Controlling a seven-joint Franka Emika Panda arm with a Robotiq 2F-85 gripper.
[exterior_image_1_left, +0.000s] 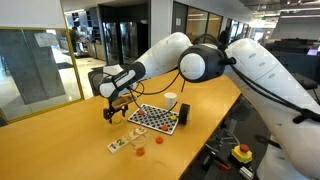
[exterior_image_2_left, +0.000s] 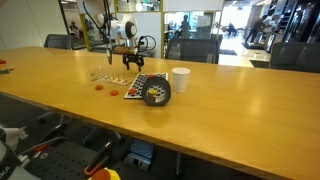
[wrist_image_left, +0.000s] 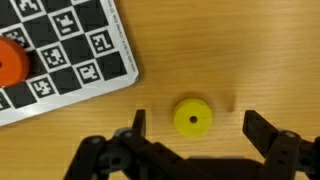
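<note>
A round yellow piece (wrist_image_left: 193, 117) lies flat on the wooden table in the wrist view, beneath and between the fingers of my gripper. Those fingers stand wide apart, with nothing gripped. To the left is the checkered board (wrist_image_left: 75, 50) with printed markers, carrying a red-orange disc (wrist_image_left: 10, 62). Seen from exterior view 1, my gripper (exterior_image_1_left: 117, 112) hangs low over the table, left of the board (exterior_image_1_left: 152, 118).
A pale strip (exterior_image_1_left: 127, 142) with small pieces on it lies in front of the board, and red discs (exterior_image_1_left: 159, 141) are nearby. Beyond the board stand a white cup (exterior_image_1_left: 170, 101) and a dark round object (exterior_image_1_left: 184, 113). The table's left side is clear.
</note>
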